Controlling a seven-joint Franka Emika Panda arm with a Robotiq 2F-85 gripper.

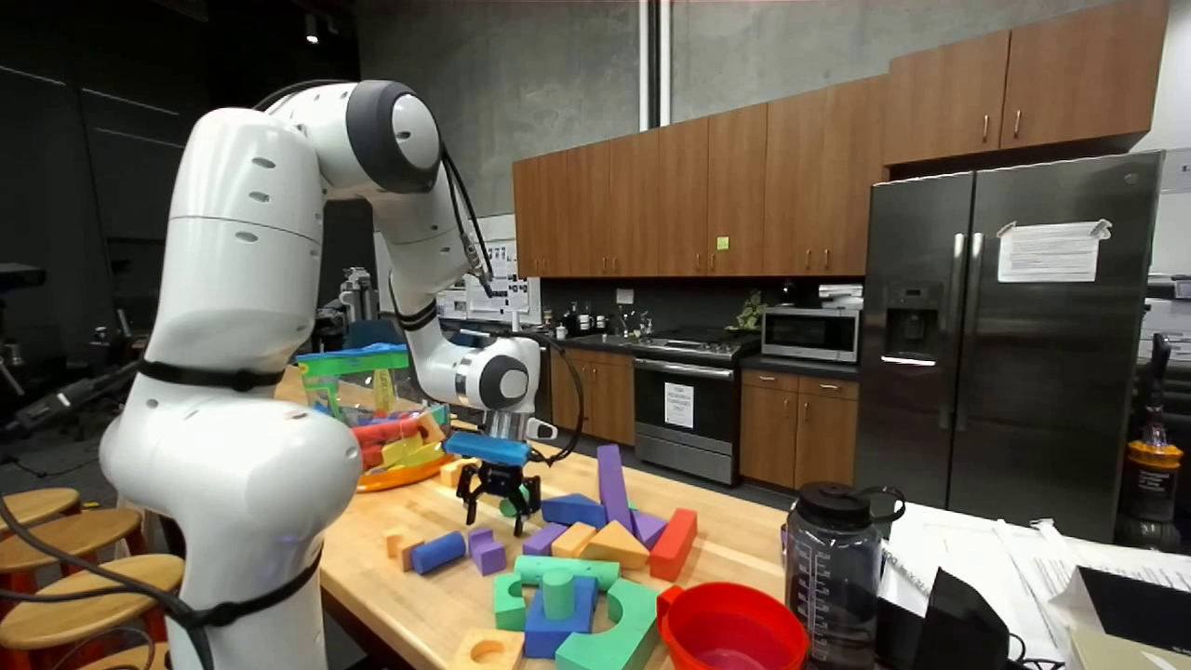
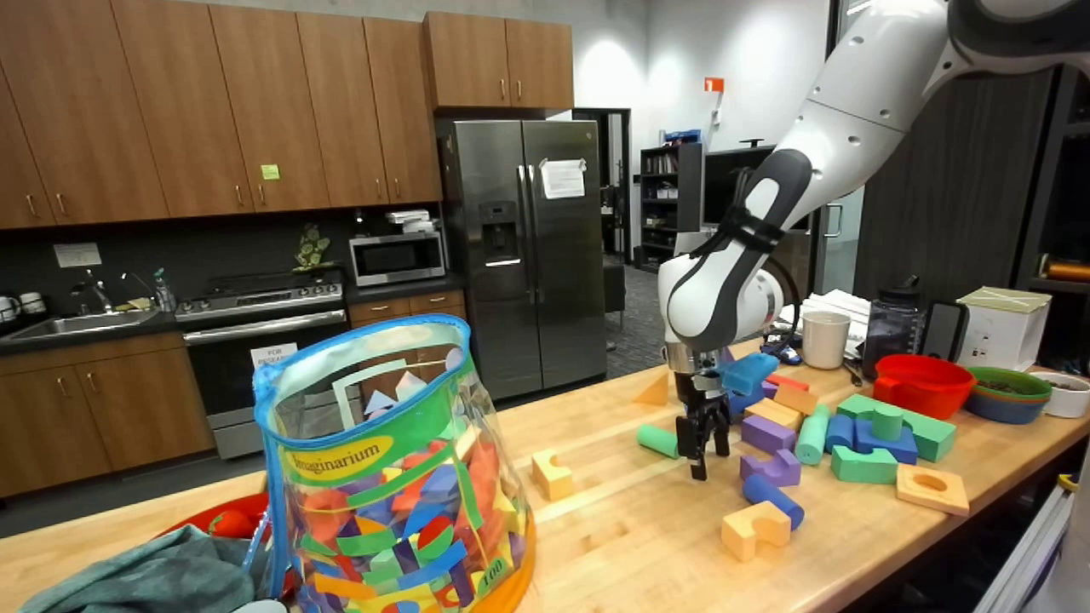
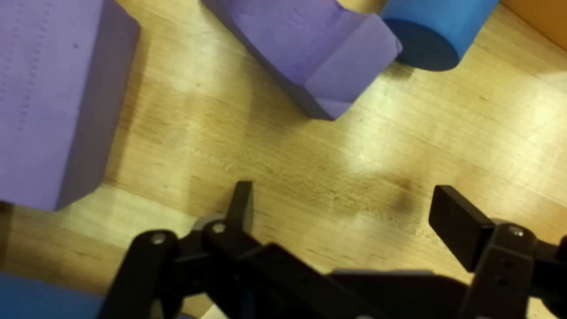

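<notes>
My gripper stands open low over the wooden table, its two black fingers wide apart and only bare wood between them. In the wrist view a notched purple block (image 3: 319,53) lies just beyond the fingers, beside a blue cylinder (image 3: 444,32). A larger purple block (image 3: 42,95) is at the left. Exterior view 2 has the gripper (image 2: 705,455) between a green cylinder (image 2: 656,440) and the notched purple block (image 2: 771,468). From exterior view 1, the gripper (image 1: 499,514) hangs behind the purple notched block (image 1: 487,553).
Several blocks crowd the right side, including a tan holed square (image 2: 932,489) and a green arch (image 1: 614,631), near a red bowl (image 1: 737,625) and a dark bottle (image 1: 832,569). A clear bag of blocks (image 2: 398,511) stands opposite. Table (image 2: 613,531) with a tan block and a green cylinder on it lies between.
</notes>
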